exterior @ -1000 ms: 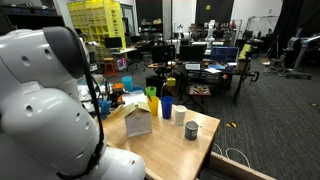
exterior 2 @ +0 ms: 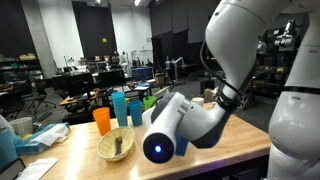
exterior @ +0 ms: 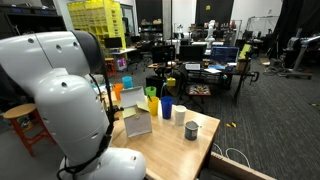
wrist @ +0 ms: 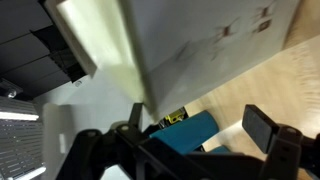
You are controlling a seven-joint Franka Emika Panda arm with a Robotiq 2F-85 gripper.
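A white carton-like box [exterior: 137,123] stands on the wooden table in exterior view 1, near the end of the white arm [exterior: 60,85]. In the wrist view, a large pale surface [wrist: 215,50] fills the upper part, very close to the camera. My gripper is open; its dark fingers stand apart at the lower edge, with the gap between them showing a blue object [wrist: 188,133] and wooden tabletop beyond. Whether either finger touches the pale surface cannot be told. The exterior views do not show the fingertips clearly.
Several cups stand on the table, among them a blue cup [exterior: 167,104], a yellow cup [exterior: 153,104], a white cup [exterior: 180,116] and a grey metal cup [exterior: 191,130]. A wicker basket [exterior 2: 117,145] and an orange cup [exterior 2: 102,121] are beside the arm. The table's near right is clear.
The arm has changed pose: its upper link now arches down toward the box, and its bulk covers less of the lower left. The box's top looks different, with a pale piece showing above it.
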